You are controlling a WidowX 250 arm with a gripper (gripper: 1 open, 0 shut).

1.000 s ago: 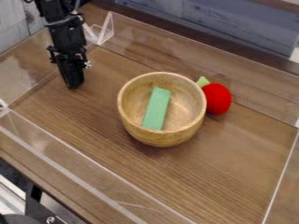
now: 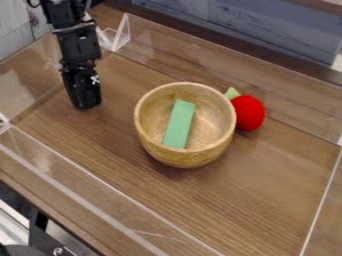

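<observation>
My gripper [image 2: 83, 94] hangs low over the table at the upper left, its black body and fingers dark against the wood; whether it is open or shut is hard to make out. A wooden bowl [image 2: 214, 147] sits right of centre, holding a green block [image 2: 178, 124]. A red object with a light green top, like a tomato or strawberry [image 2: 246, 113], lies just outside the bowl at its right.
The wooden table [image 2: 120, 200] is otherwise clear in front and on the right. A clear plastic piece [image 2: 115, 34] stands at the back left, behind the arm.
My gripper has shifted slightly to the right over the last second. The bowl, green block and red object have not moved.
</observation>
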